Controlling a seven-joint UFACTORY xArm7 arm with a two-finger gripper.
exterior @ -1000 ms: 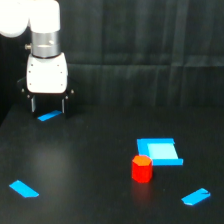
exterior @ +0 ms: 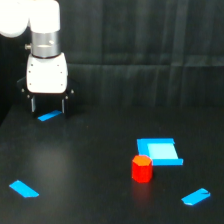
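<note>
At the far left, my gripper [exterior: 48, 105] points down over the dark table. Its two dark fingers stand wide apart, with nothing seen between them. On the table just under it lies a small flat blue piece [exterior: 49, 116], apparently not gripped. A red, roughly cylindrical block [exterior: 142, 170] stands right of centre, well away from the gripper. Behind it and partly covered by it is a blue-edged object with a pale middle [exterior: 162, 152], perhaps a shallow tray.
Two more flat blue pieces lie near the front, one at the left [exterior: 24, 189] and one at the right [exterior: 196, 197]. Between them, the left and middle of the black table [exterior: 85, 155] are bare. A dark curtain [exterior: 140, 55] hangs behind.
</note>
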